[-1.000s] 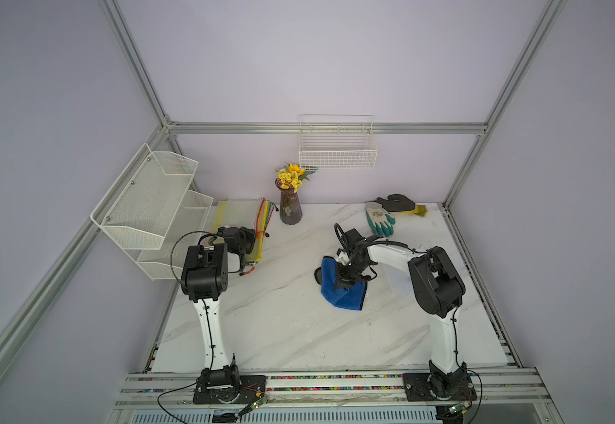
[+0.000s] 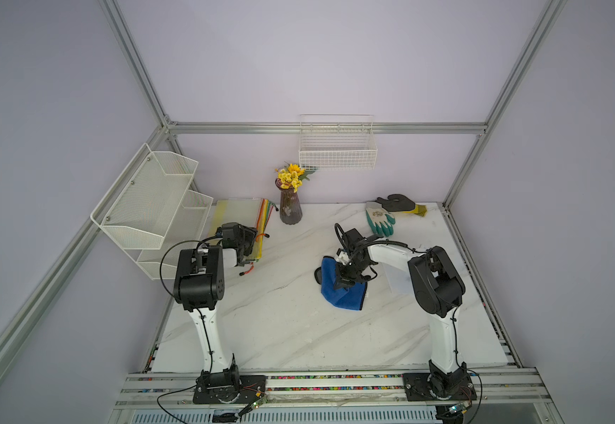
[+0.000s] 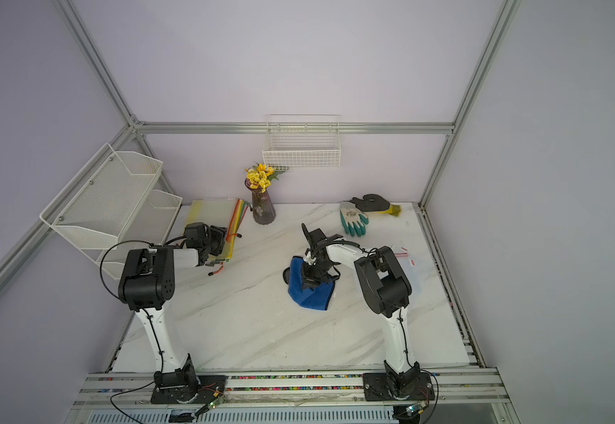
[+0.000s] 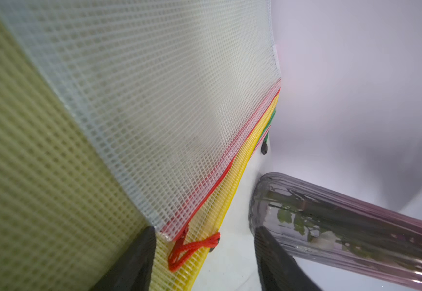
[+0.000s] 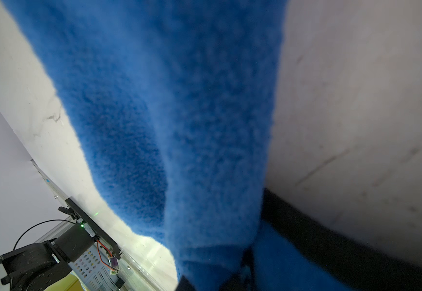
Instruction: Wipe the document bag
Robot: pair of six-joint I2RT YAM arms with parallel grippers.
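Observation:
Mesh document bags lie stacked at the back left of the table, with red, yellow and green edges. In the left wrist view the top bag [image 4: 172,87] is pale mesh with a red edge, lying over a yellow bag [image 4: 21,203]. My left gripper [image 2: 254,243] is low over the stack. Its fingers [image 4: 138,264] stand apart around the bags' edge, near a red zipper pull [image 4: 191,249], with nothing gripped. Mid-table, my right gripper [image 2: 342,279] is shut on a fold of the blue cloth [image 2: 346,296]; its fingertips are mostly hidden by the fabric.
A glass vase [image 2: 290,206] with yellow flowers stands just right of the bags. White mesh shelves [image 2: 155,198] border them on the left. Work gloves [image 2: 380,219] lie at the back right, and a clear bag [image 3: 407,272] at the right. The front middle is free.
The left arm has shifted slightly to the left and front, its gripper still at the bags. The right arm and blue cloth have not moved.

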